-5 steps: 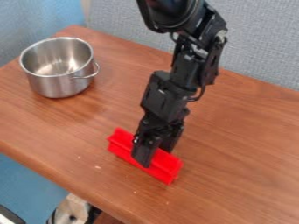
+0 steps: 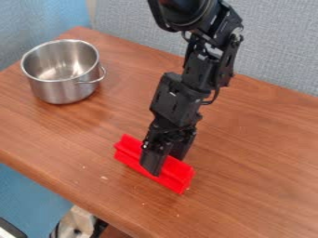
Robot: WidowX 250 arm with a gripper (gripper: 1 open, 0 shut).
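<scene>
A long red plastic piece lies on the wooden table at the lower middle, running diagonally from upper left to lower right. My black gripper reaches down from the top and is shut on the red piece, its fingers over the middle of it and hiding part of it.
A steel pot with side handles stands at the back left of the table. The table is clear to the right. Its front left edge runs near the red piece, with a blue surface beyond. A grey textured wall is behind.
</scene>
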